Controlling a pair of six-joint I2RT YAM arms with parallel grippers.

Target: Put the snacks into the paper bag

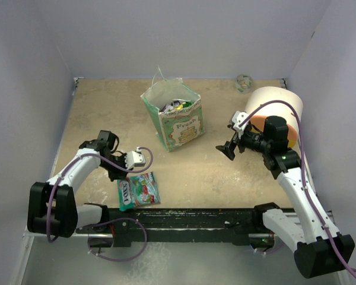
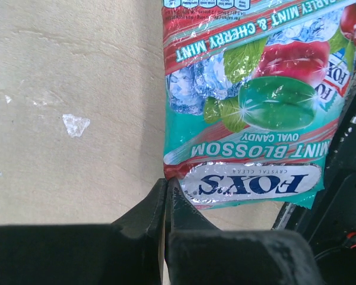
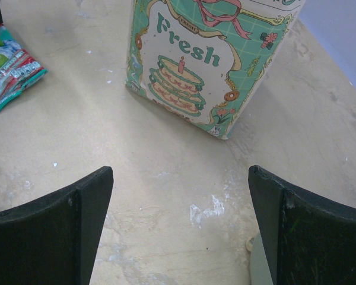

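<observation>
A green and red Fox's candy packet point(image 1: 145, 189) lies flat near the table's front left edge. My left gripper point(image 1: 120, 176) is low at its left side. In the left wrist view my left gripper is shut, its tips meeting at a corner of the packet point(image 2: 243, 136); whether any wrapper is pinched between them I cannot tell. The green paper bag point(image 1: 183, 127) stands open at the back centre, with several colourful snack packs point(image 1: 177, 105) inside. My right gripper is open and empty, to the right of the bag point(image 3: 190, 71).
A cream, round-topped little chest point(image 1: 277, 98) with orange and yellow drawers stands at the back right, partly behind the right arm. A roll of clear tape point(image 1: 244, 82) is near the back edge. Bare table point(image 1: 196, 178) spreads across the middle. A dark rail runs along the front.
</observation>
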